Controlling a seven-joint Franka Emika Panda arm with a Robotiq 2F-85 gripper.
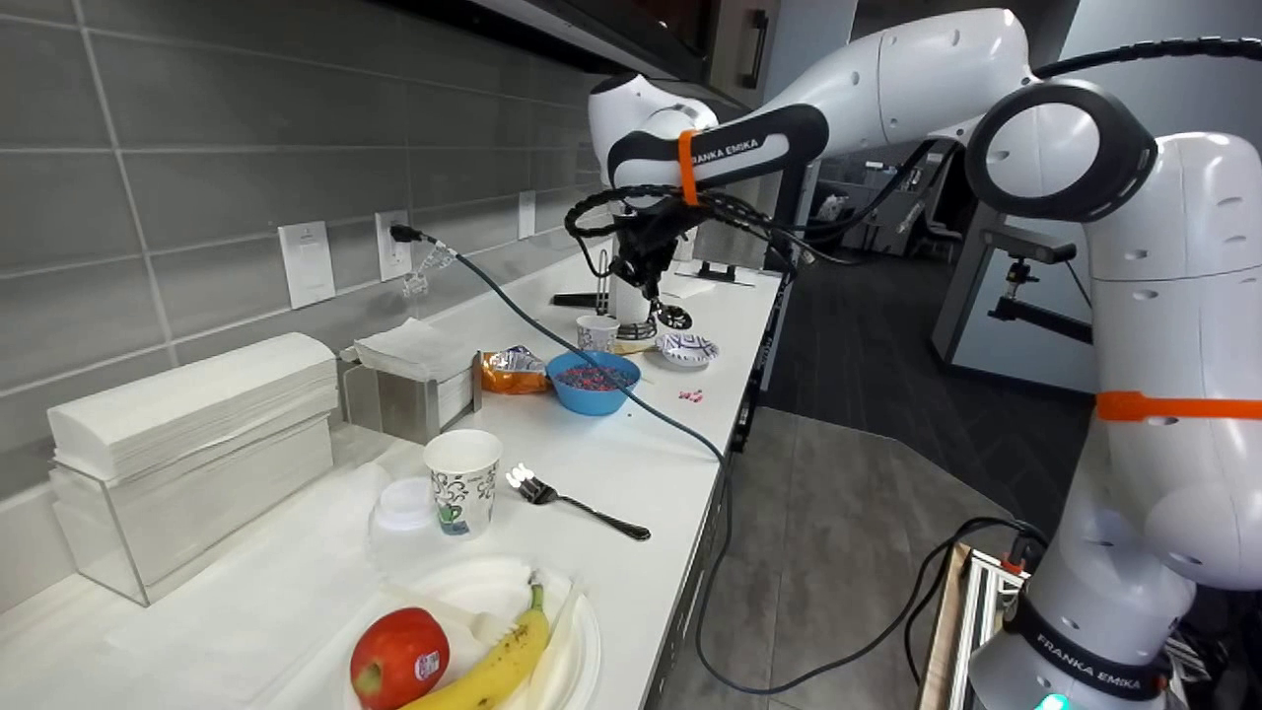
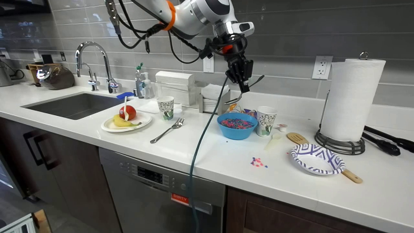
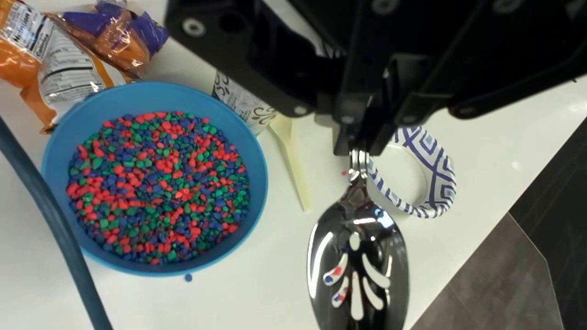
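Observation:
My gripper is shut on a shiny metal slotted spoon, whose bowl points toward the bottom of the wrist view. In exterior view 2 the gripper hangs above the counter with the spoon over the blue bowl's back side. That blue bowl is filled with red, green and blue bits. Through the spoon's slots a few loose bits on the counter show. A paper bowl with a purple pattern lies partly behind the gripper; its visible inside looks empty.
A patterned paper cup stands beside the blue bowl, with snack bags behind it. Loose bits lie near the front edge. A power cord crosses the counter. A paper towel roll stands at right.

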